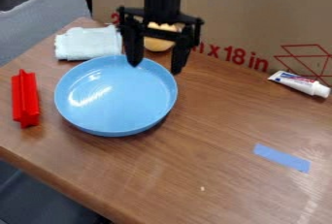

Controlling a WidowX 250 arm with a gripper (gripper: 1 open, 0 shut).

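Observation:
A black gripper point(155, 48) hangs open over the back part of a blue plate point(116, 102), with nothing visible between its fingers. Behind it a yellow object point(159, 41) is partly hidden. A folded white cloth point(85, 43) lies behind the plate to the left. To the plate's left lies a red object point(25, 98). A white toothpaste tube point(300, 83) lies at the back right.
A cardboard box wall point(259, 19) closes the back of the wooden table point(195, 170). A strip of blue tape point(282, 157) sits at the right. The front and right of the table are mostly clear.

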